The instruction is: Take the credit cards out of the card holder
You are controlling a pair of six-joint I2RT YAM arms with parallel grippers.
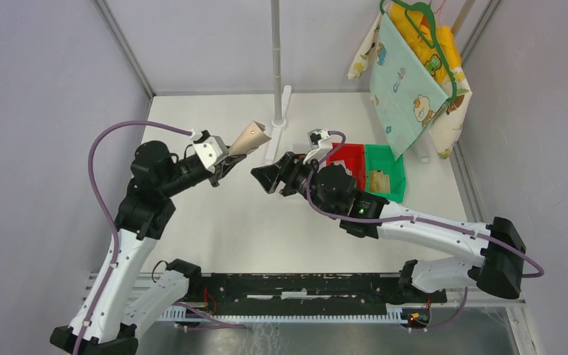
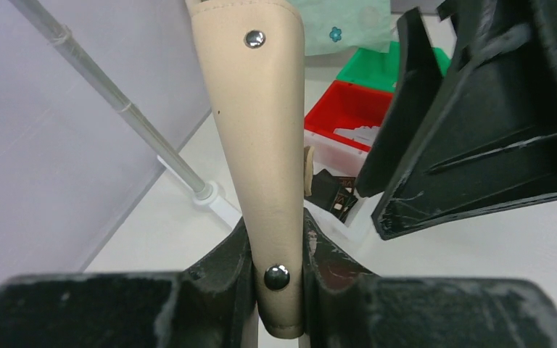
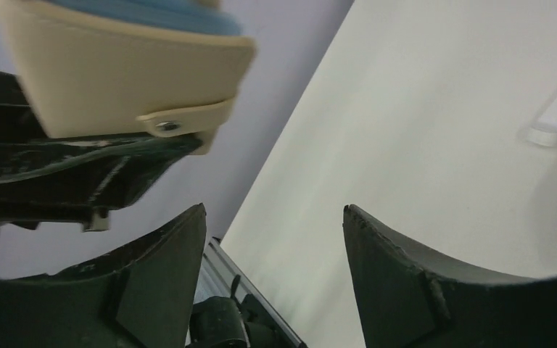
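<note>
The beige leather card holder (image 1: 249,139) (image 2: 250,130) (image 3: 130,80) is upright in my left gripper (image 1: 226,162), which is shut on its lower end. In the right wrist view something blue shows inside the holder's top; whether it is cards is unclear. My right gripper (image 1: 265,177) stands open and empty a short way right of the holder, its fingers apart.
A red bin (image 2: 348,105) and a green bin (image 1: 384,185) sit at the right, with a clear box of dark items in front. A white pole (image 1: 276,66) stands behind; cloths on hangers hang back right. The front table is clear.
</note>
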